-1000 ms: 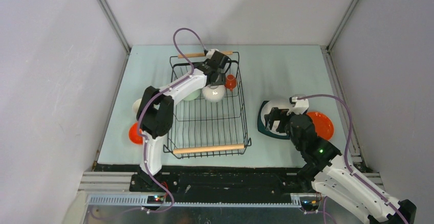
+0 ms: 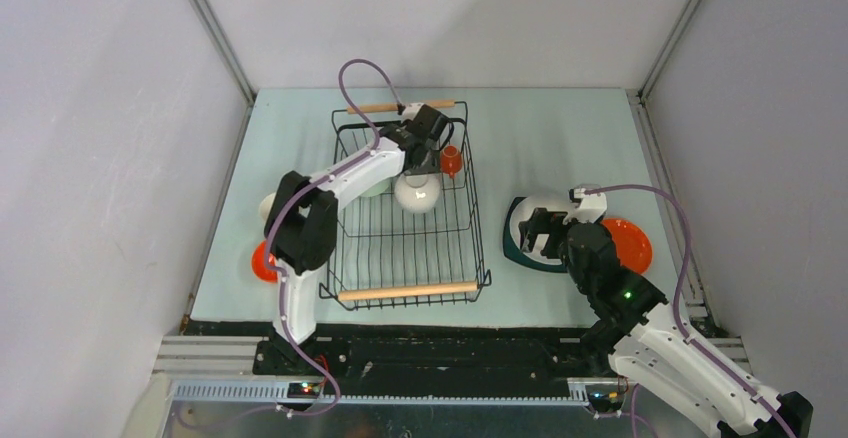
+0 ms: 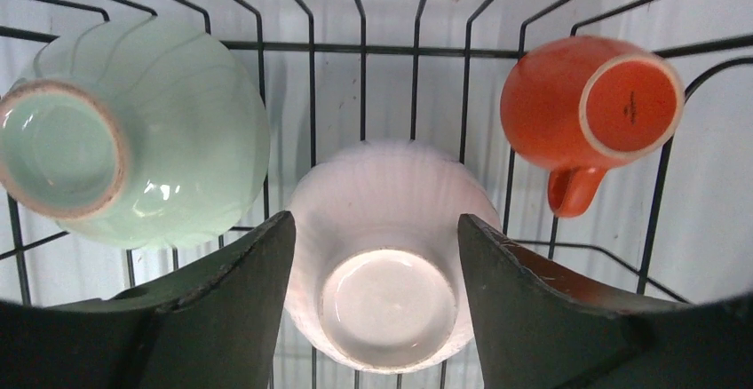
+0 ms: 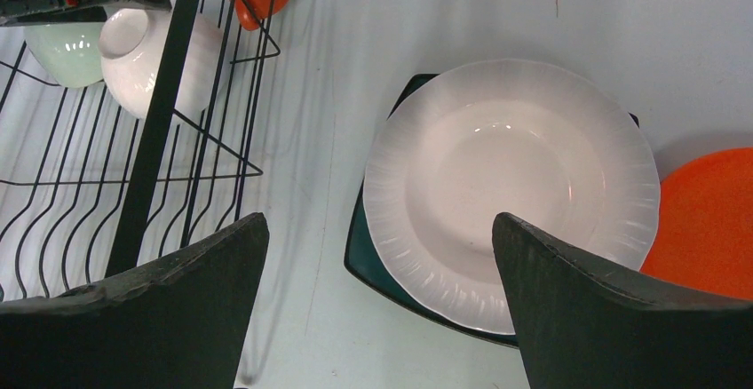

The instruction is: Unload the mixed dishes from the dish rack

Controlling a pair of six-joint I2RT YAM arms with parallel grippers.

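The dish rack (image 2: 405,289) holds a white bowl (image 3: 387,309), a pale green bowl (image 3: 191,131) and an orange-red mug (image 3: 542,96), all tipped with their bases showing. My left gripper is part open over the white bowl, one finger at each side of its base. Whether the fingers touch the bowl cannot be made out. Over to the right, my right gripper stands open above a white plate (image 4: 497,194), with nothing gripped. That plate lies on a dark green square dish (image 4: 358,256).
An orange plate (image 2: 628,245) lies right of the white plate, partly behind the right arm. Left of the rack are an orange dish (image 2: 262,261) and a whitish dish (image 2: 265,207), partly hidden by the left arm. The rack's front half is empty.
The left gripper has shifted only slightly at the white bowl. The bowl and mug stay in the rack, and the right arm has not visibly moved.
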